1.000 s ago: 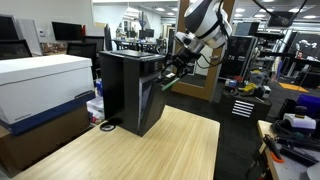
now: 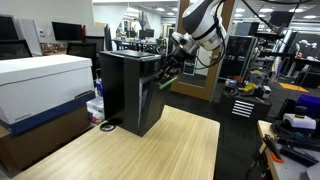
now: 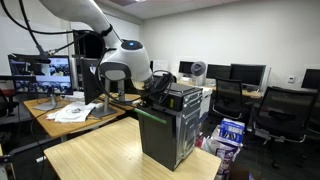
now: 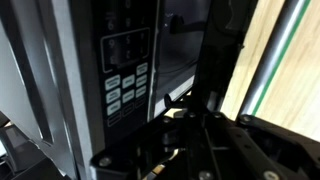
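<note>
A dark microwave (image 2: 128,88) stands at the table's back edge. Its door (image 3: 157,132) hangs slightly ajar, with a green strip (image 2: 168,83) along its top edge. From above, my gripper (image 2: 168,71) reaches down by the top of the door. In the wrist view the keypad (image 4: 125,85) is on the left and the green-edged door (image 4: 277,62) on the right. Between them sits my gripper, dark against the shadowed opening. It appears shut, and nothing shows held between its fingers. Its exact contact with the door is too dark to tell.
White and brown boxes (image 2: 45,92) stand left of the microwave. A small black ring (image 2: 107,126) lies in front of it. The wooden tabletop (image 2: 140,158) before the door is clear. Office chairs (image 3: 285,115) stand beyond the table.
The arm's pose differs only slightly from a second ago, with the gripper staying by the door's top edge. The microwave and its door look the same as a second ago.
</note>
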